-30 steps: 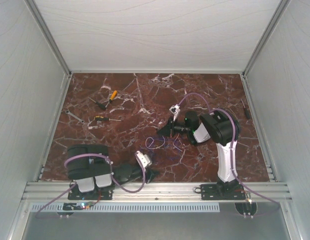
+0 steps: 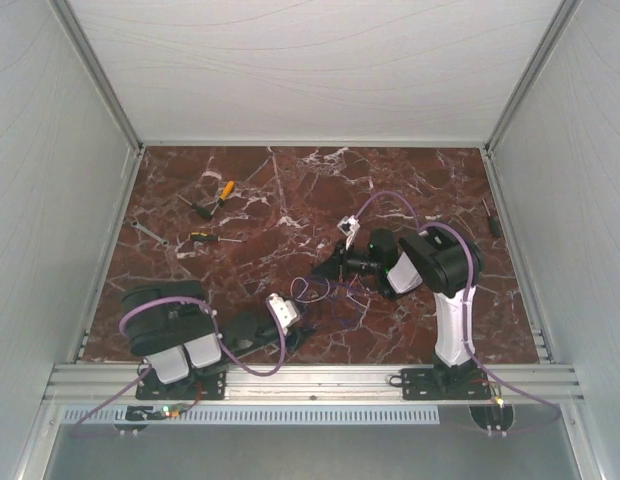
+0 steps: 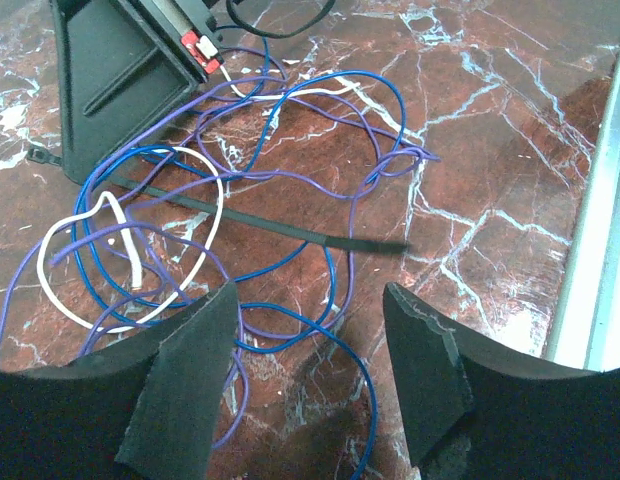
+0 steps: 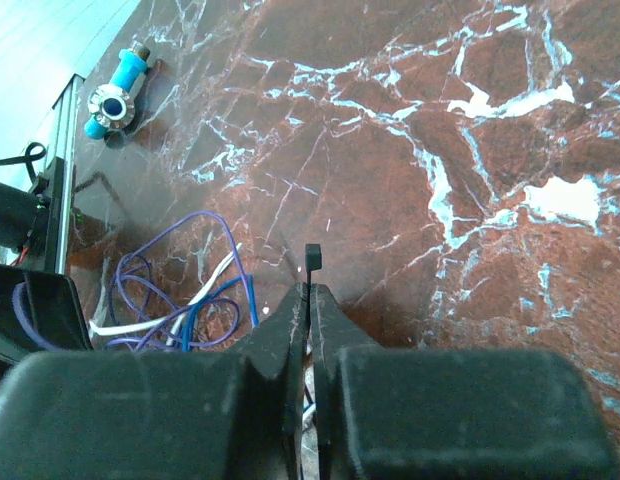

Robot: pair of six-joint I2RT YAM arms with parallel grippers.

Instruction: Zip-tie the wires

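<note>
A loose tangle of purple, blue and white wires (image 2: 312, 290) lies on the marble table between my grippers. In the left wrist view a thin dark strip, probably a zip tie (image 3: 290, 232), runs across or under the wires, its right end blurred. My left gripper is open near the front edge, facing the tangle, with nothing seen between its fingers. My right gripper is shut at the back right of the tangle; a small dark tip shows just beyond its fingertips, too unclear to identify.
Screwdrivers (image 2: 205, 236) and a wrench (image 2: 150, 233) lie on the left, another tool (image 2: 493, 222) at the far right. A blue fitting (image 4: 117, 95) appears near an edge in the right wrist view. The aluminium front rail (image 3: 580, 240) borders the table. The back middle is clear.
My left arm has shifted slightly leftward. The right arm has barely moved.
</note>
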